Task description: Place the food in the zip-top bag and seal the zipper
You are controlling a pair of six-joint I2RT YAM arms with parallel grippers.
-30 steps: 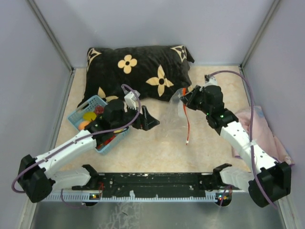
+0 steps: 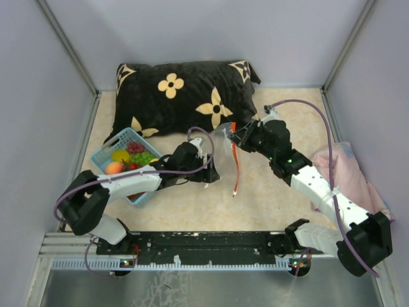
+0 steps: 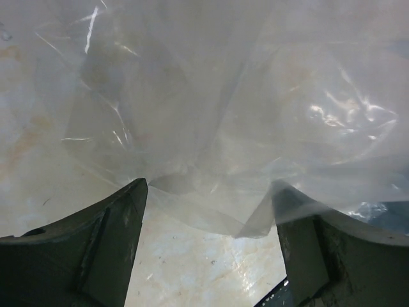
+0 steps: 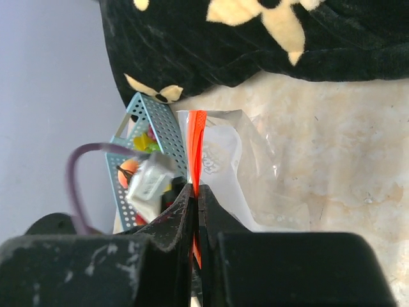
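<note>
The clear zip bag [image 2: 223,157] hangs from my right gripper [image 2: 238,135], which is shut on its orange zipper strip [image 4: 195,144] near the top. My left gripper [image 2: 208,167] is open at the bag's lower left. In the left wrist view the thin plastic [image 3: 192,109] reaches down between and partly over its fingertips. The blue basket [image 2: 100,162] at the left holds the food: grapes [image 2: 144,158], an orange fruit [image 2: 114,167], a yellow one [image 2: 120,155] and red ones, partly hidden by my left arm.
A dark flowered cushion [image 2: 179,96] lies along the back. A folded pink cloth [image 2: 351,179] is at the right edge. The tabletop [image 2: 275,204] is clear at front centre and right of the bag.
My left gripper has moved right, from beside the basket to the bag. My right gripper has moved a little left and toward the front, carrying the bag along.
</note>
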